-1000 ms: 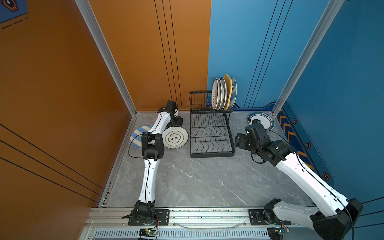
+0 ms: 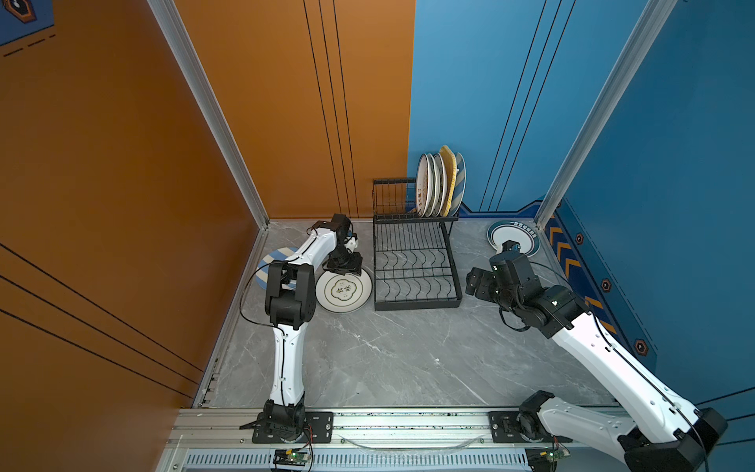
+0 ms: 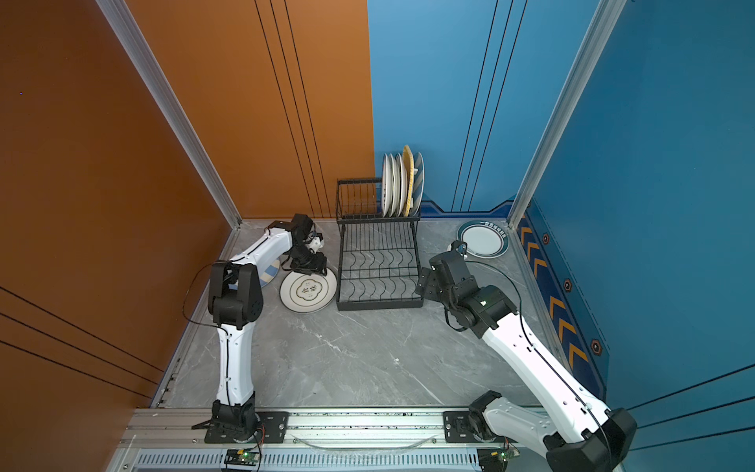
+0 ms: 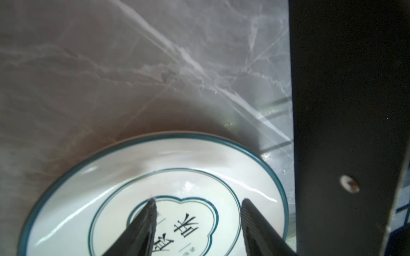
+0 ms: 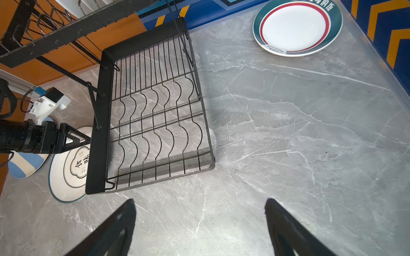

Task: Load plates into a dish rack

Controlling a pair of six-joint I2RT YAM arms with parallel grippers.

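A white plate with a green rim and a lettered centre [image 2: 343, 297] lies left of the rack. My left gripper is at this plate's back part in the top views; in the left wrist view its fingers stand apart over the plate, and their hold is unclear. A blue-striped plate [image 2: 271, 259] lies partly hidden at left. My right gripper is open above the counter, right of the dish rack [image 5: 205, 132]. A teal-rimmed plate [image 5: 294, 29] lies at the back right.
The rack's upper tier holds several upright plates [image 2: 436, 181]; its lower tier is empty. The front of the grey counter [image 2: 424, 354] is clear. Walls close in the sides and back.
The left gripper and the white plate beside the rack have moved towards the front. The right arm has shifted slightly to the right and down in the top left view.
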